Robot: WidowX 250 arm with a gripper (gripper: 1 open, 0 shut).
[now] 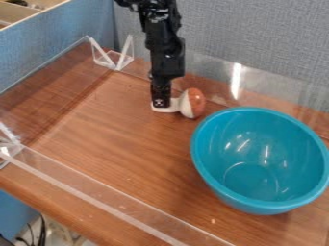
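My black gripper (pixel 161 96) reaches down from the top centre to a white object with an orange-brown, rounded end (pixel 190 103), which looks like a toy mushroom. The fingertips are at its white part, at the left of the orange end. Whether the fingers are closed on it I cannot tell. A turquoise bowl (pixel 260 158) stands to the right, nearer the camera, apart from the object.
The wooden tabletop (pixel 110 154) is clear at left and front. A clear barrier with white corner brackets (pixel 113 60) lines its edges. A grey wall stands behind, a blue panel at the left.
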